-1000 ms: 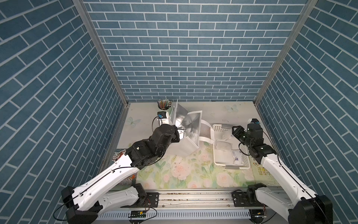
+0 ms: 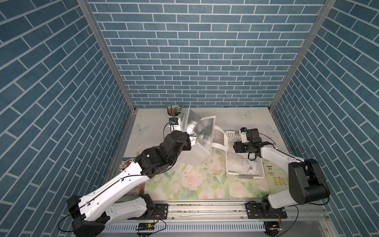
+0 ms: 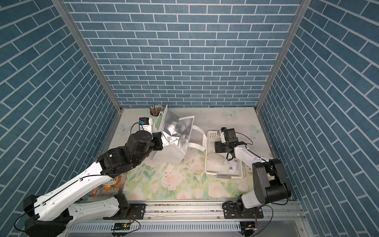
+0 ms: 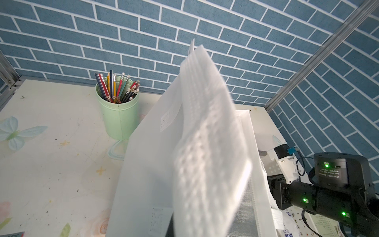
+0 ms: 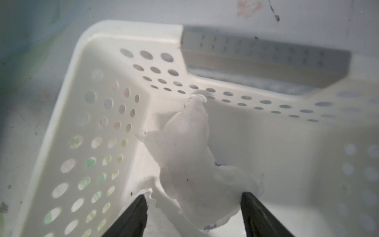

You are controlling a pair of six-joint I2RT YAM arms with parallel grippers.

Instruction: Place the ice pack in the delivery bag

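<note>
The white delivery bag (image 2: 193, 156) stands left of centre, its silver-lined mouth open toward the right. Against its left side is my left gripper (image 2: 188, 143), shut; in the left wrist view a white strap (image 4: 209, 158) rises close to the camera and hides its fingertips, so what lies between them cannot be seen. Inside the white basket, a pale, soft ice pack (image 5: 189, 158) lies near one corner. Over it my right gripper is open, pointing down, with one finger (image 5: 256, 217) close to the pack's near end.
The white perforated basket (image 2: 233, 173) also holds other pale packs, one with printing (image 2: 251, 165). Pencils stand in a green cup (image 4: 118, 118) behind the bag. The flowered table (image 2: 193, 185) in front is clear.
My right gripper has moved left and come down over the basket, turning to point downward. The left arm and the bag have barely shifted.
</note>
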